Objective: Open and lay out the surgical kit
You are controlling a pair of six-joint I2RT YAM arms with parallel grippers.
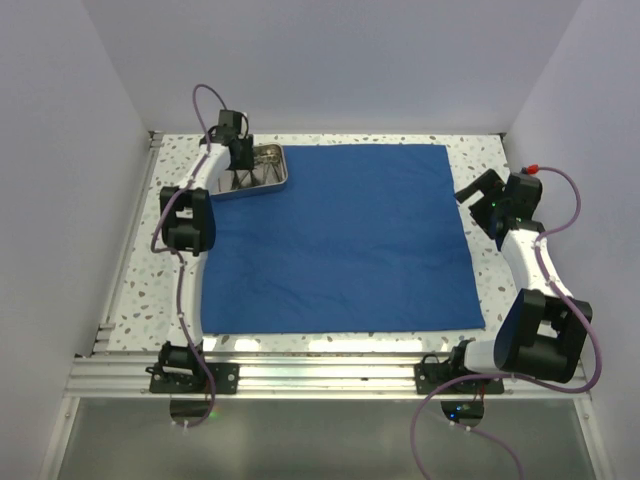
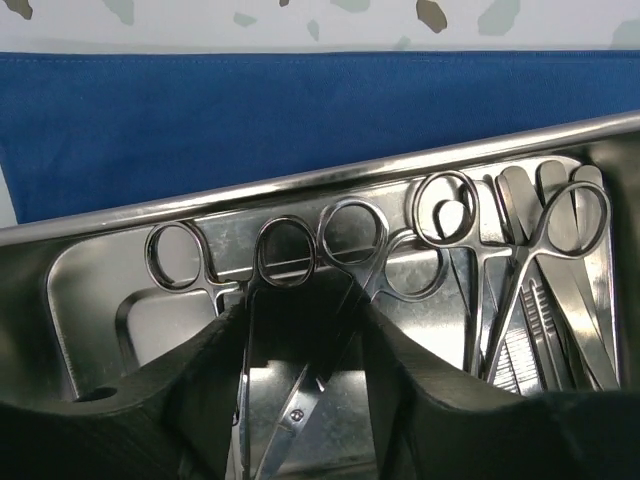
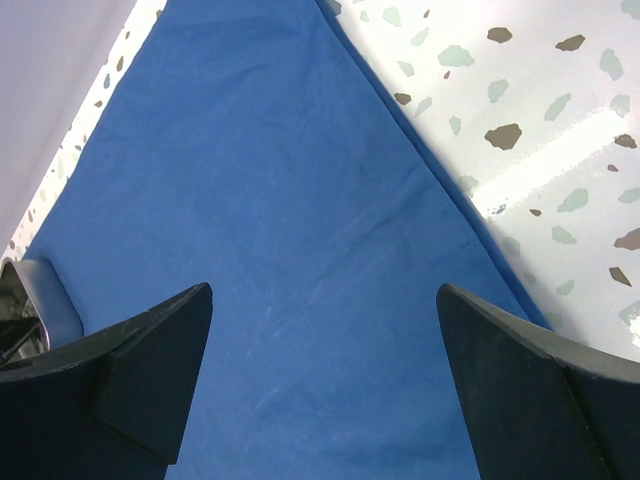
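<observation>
In the left wrist view, a steel tray (image 2: 330,180) holds several ring-handled instruments and slim flat ones. My left gripper is over it, fingers part open. Between its fingers run the shafts of a ring-handled pair, whose pivot (image 2: 296,414) shows below. Whether the fingers touch these shafts I cannot tell. More ringed handles (image 2: 476,238) and a ridged flat instrument (image 2: 545,330) lie to the right. From above, the tray (image 1: 286,170) stands at the cloth's back left corner, partly covered by the left arm. My right gripper hangs open and empty near the cloth's right edge.
A flat blue cloth (image 1: 340,250) covers most of the speckled white table (image 1: 140,290); its middle and front are bare. Walls rise close behind and at both sides. The right arm (image 1: 525,240) stays at the right edge.
</observation>
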